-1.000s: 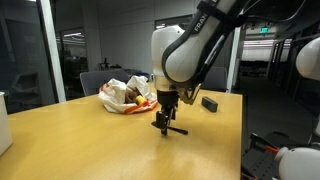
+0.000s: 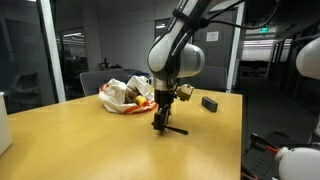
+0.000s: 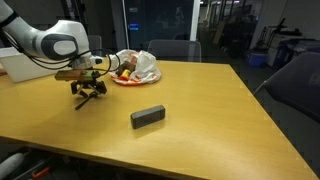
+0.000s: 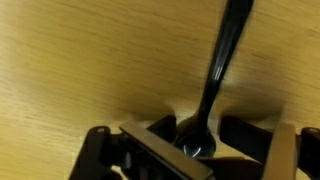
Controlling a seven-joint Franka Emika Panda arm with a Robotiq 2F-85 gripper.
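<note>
A black spoon (image 4: 222,62) lies on the wooden table, its handle running up the wrist view and its bowl at the bottom. My gripper is down at the table with its fingers on either side of the spoon, near where the bowl meets the handle. The fingers stand part open, with small gaps between the pads and the spoon. In exterior view 1 the gripper (image 2: 160,123) covers part of the spoon, whose dark end (image 2: 177,130) pokes out to the right.
Behind the arm, a white bag (image 2: 117,93) with red trim lies open with yellow and orange items (image 2: 142,100) at its mouth. A dark grey block (image 3: 148,116) sits apart on the table. Much of the tabletop (image 3: 210,120) is bare.
The arm has turned the gripper in exterior view 1, keeping the gripper's fingers at table height around the spoon. The spoon appears to lie where it was.
</note>
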